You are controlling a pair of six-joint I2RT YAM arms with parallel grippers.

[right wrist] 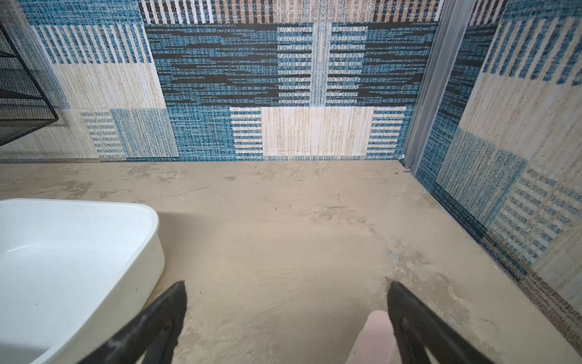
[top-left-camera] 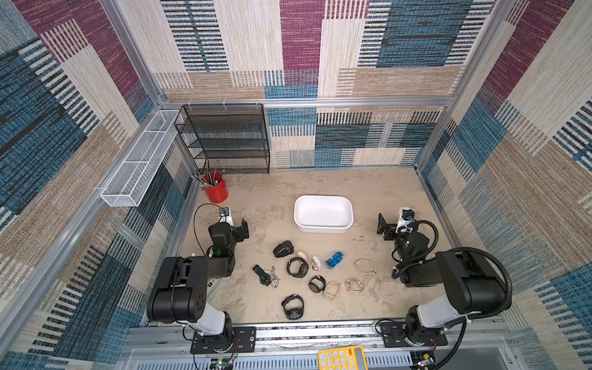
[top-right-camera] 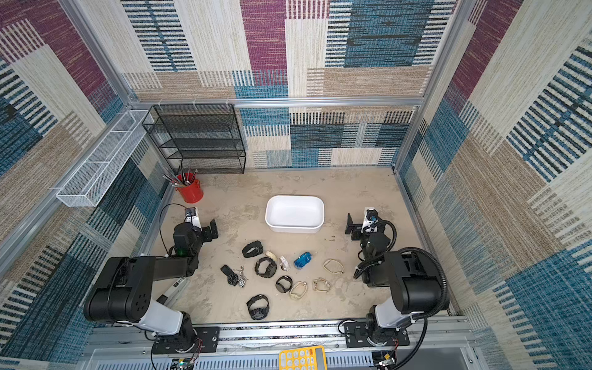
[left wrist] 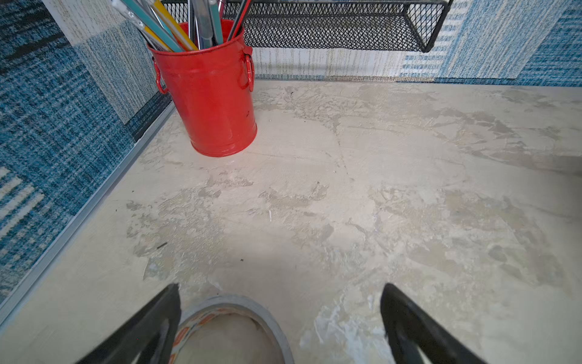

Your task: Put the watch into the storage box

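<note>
An empty white storage box [top-left-camera: 323,228] stands near the middle of the table. In front of it several watches lie spread out: black ones such as the chunky black watch [top-left-camera: 283,248], the round black watch [top-left-camera: 297,267] and the front black watch [top-left-camera: 293,307], a blue watch [top-left-camera: 334,259], and pale bands like the beige watch [top-left-camera: 365,266]. My left gripper is open, left of the box and watches, with nothing between its fingers. To the box's right, my right gripper also stands open and empty. Neither wrist view shows a watch.
A red bucket of pens [left wrist: 215,97] stands at the back left, before a black mesh shelf [top-left-camera: 225,138]. A tape roll [left wrist: 242,303] lies under my left gripper, a pink object [right wrist: 372,339] by my right fingers. The back right table is clear.
</note>
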